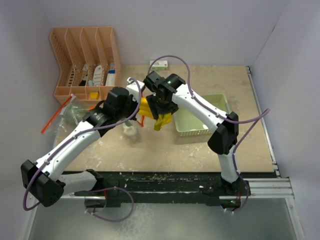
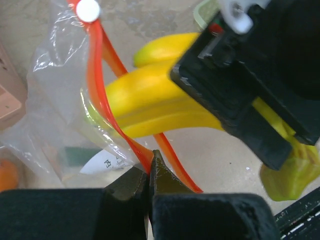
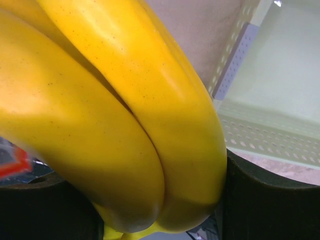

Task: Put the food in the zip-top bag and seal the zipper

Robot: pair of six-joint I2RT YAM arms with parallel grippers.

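Note:
A bunch of yellow bananas (image 3: 165, 95) fills much of the right wrist view, with my right gripper (image 1: 161, 107) shut on it near the stem end. In the left wrist view the bananas' tips (image 2: 145, 100) are at the mouth of a clear bag (image 2: 55, 95) edged by an orange zipper (image 2: 97, 75); the near tips show behind the clear film. My left gripper is shut on the zip edge of that bag. In the top view my left arm mostly hides the bag.
A green basket (image 1: 202, 133) stands right of the bananas, looking empty where it shows. Another orange-edged bag (image 1: 60, 117) lies at the left, below a pink divided rack (image 1: 82, 50). Bare table shows in front.

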